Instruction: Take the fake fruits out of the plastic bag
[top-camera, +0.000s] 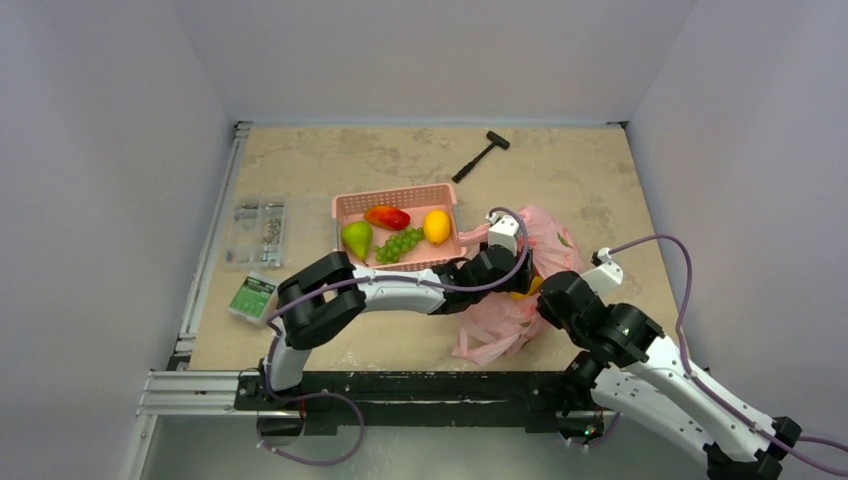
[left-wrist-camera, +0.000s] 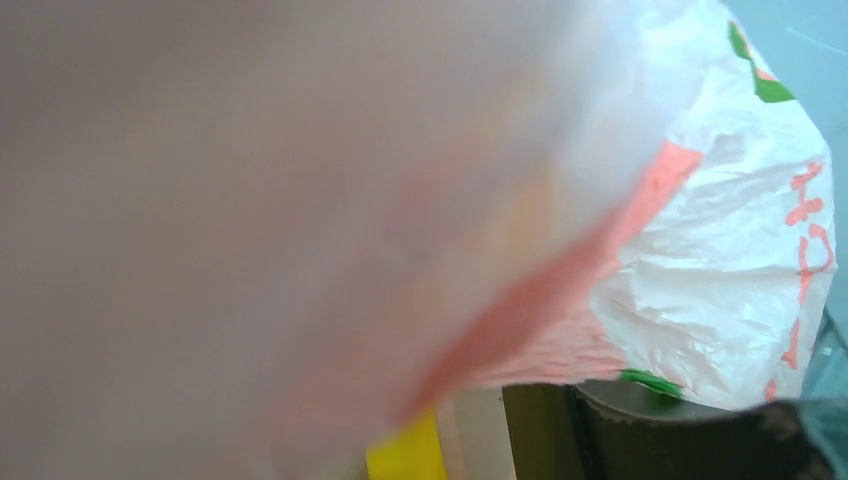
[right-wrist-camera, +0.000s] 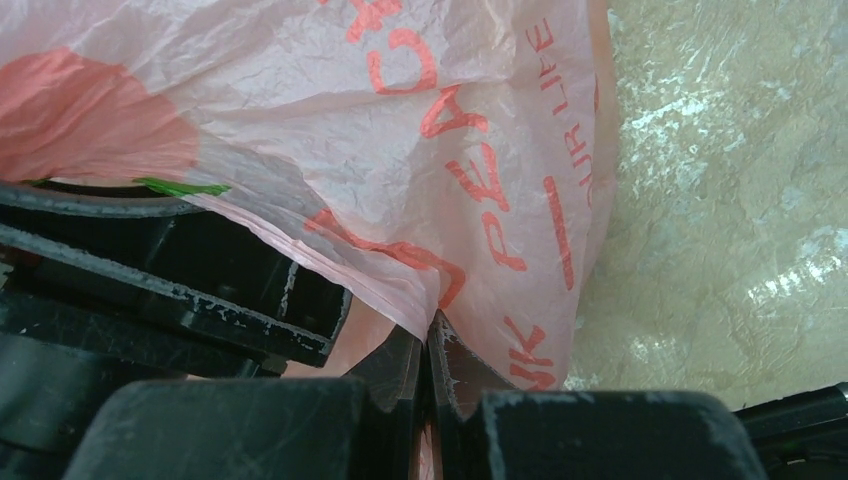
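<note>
The pink plastic bag (top-camera: 553, 237) lies right of centre, with its mouth spread between my two arms. My left gripper (top-camera: 526, 278) reaches into the mouth from the left. Bag film fills most of the left wrist view, so its fingers are hidden. A yellow-orange fruit (top-camera: 537, 284) peeks out beside it, and a patch of yellow (left-wrist-camera: 405, 455) shows low in the left wrist view. On the bag's rim my right gripper is shut, pinching the thin film at its fingertips. Other contents of the bag are covered.
A pink basket (top-camera: 393, 196) left of the bag holds a pear (top-camera: 357, 238), a red-orange fruit (top-camera: 387, 216), green grapes (top-camera: 399, 244) and a lemon (top-camera: 437, 226). A hammer (top-camera: 481, 156) lies behind. At left are a clear organizer (top-camera: 258, 234) and a green box (top-camera: 253, 297).
</note>
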